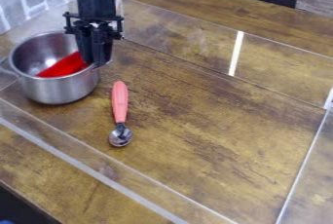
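A steel pot (53,86) with side handles stands at the left of the table, a red object (57,67) lying inside it. My black gripper (92,51) is at the pot's right rear rim, its fingers pointing down; whether they close on the rim is too small to tell. A scoop with a pink handle (120,101) and metal head (120,135) lies on the table to the right of the pot.
The wooden table (228,111) is clear to the right and in front, with tape lines along it. A pale surface lies at the back left.
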